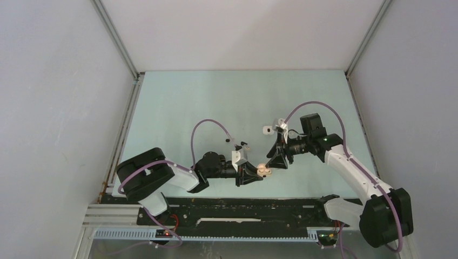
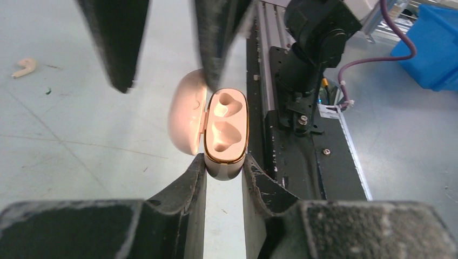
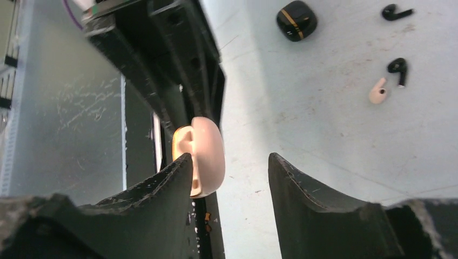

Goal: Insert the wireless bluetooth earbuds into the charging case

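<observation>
A pink charging case (image 2: 224, 135) is held upright between the fingertips of my left gripper, its lid (image 2: 186, 113) swung open and both earbud slots visible, empty. My right gripper stands part open just beside the case, its fingertips apart, nothing clearly between them. Pink earbuds lie on the table: one (image 2: 24, 67) in the left wrist view, one (image 3: 378, 93) in the right wrist view.
A black case (image 3: 296, 20) and two black earbuds (image 3: 397, 69) lie on the table. A small white object with a dark middle shows behind the right gripper's fingertips. The front rail (image 1: 237, 208) borders the table near the held case.
</observation>
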